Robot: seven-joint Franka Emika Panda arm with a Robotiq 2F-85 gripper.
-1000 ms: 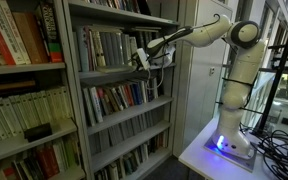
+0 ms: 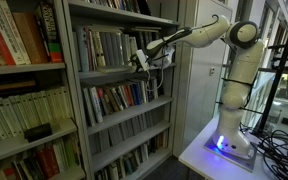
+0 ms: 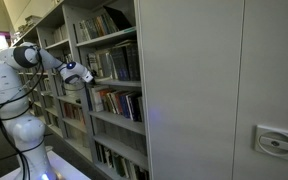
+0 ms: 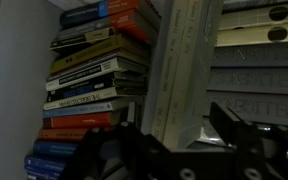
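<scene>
My gripper (image 2: 141,68) is up at the bookcase, in front of one of its upper shelves. Exterior view 2 shows the gripper (image 3: 87,78) from the other side, close to the books. In the wrist view its dark fingers (image 4: 224,122) stand apart at the bottom of the picture. A pale grey book spine (image 4: 179,75) with lettering runs up the middle, its lower end in line with the gap between them. Shadow hides whether either finger touches it.
Several books (image 4: 94,75) lie stacked left of the pale spine in the wrist view, with grey volumes (image 4: 254,80) close on the right. Shelf uprights (image 2: 77,95) flank the bays. A white table (image 2: 209,160) stands before the bookcase.
The arm keeps nearly the same pose at the shelf. Any shift of the gripper is too small to make out clearly.
</scene>
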